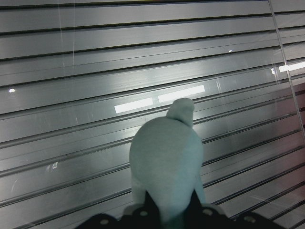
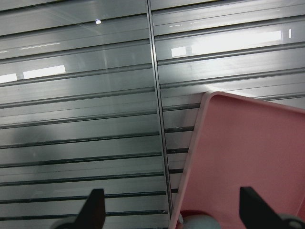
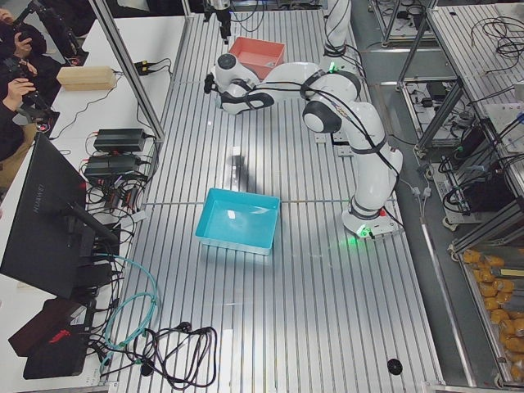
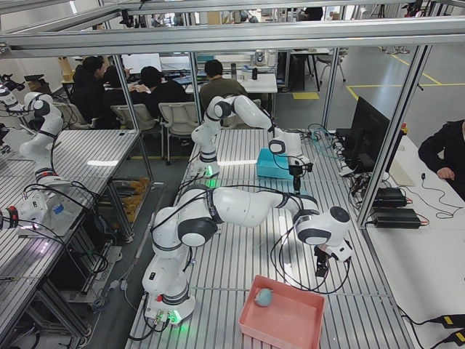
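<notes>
A pale blue-grey soft toy (image 1: 164,162) fills the lower middle of the left wrist view, with my left gripper shut on it, held above the slatted metal table. My right gripper stands open beside the pink tray (image 2: 252,143), in whose near corner a grey-blue object (image 2: 200,222) shows partly. In the camera right view that tray (image 4: 280,327) holds a small light-blue object (image 4: 263,297). A cyan tray (image 3: 237,221) lies empty on the table in the camera left view.
The ribbed table (image 3: 286,303) is largely clear. A monitor (image 3: 57,217), black power boxes and cable coils line the side beside the table, with loose cables on the near corner. Frame posts rise along the edges.
</notes>
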